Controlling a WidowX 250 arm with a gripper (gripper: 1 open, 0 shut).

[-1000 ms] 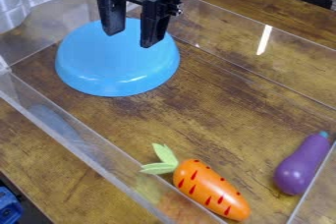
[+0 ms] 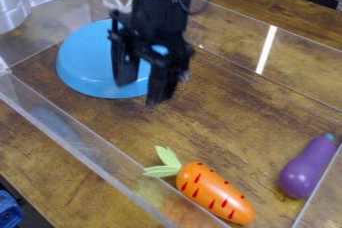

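Observation:
My gripper (image 2: 150,72) is a dark, motion-blurred shape over the right part of the blue bowl (image 2: 83,62), which is upside down or a disc; its fingers hang low and their opening is unclear. An orange toy carrot (image 2: 211,191) with green leaves lies at the bottom centre. A purple toy eggplant (image 2: 306,166) lies at the right.
The wooden floor (image 2: 254,102) between gripper and eggplant is clear. A clear plastic wall runs along the left and bottom. A blue object (image 2: 8,212) shows at the bottom left corner, outside it.
My gripper has moved down and toward the viewer, now covering much of the blue round object. The carrot and eggplant have not moved.

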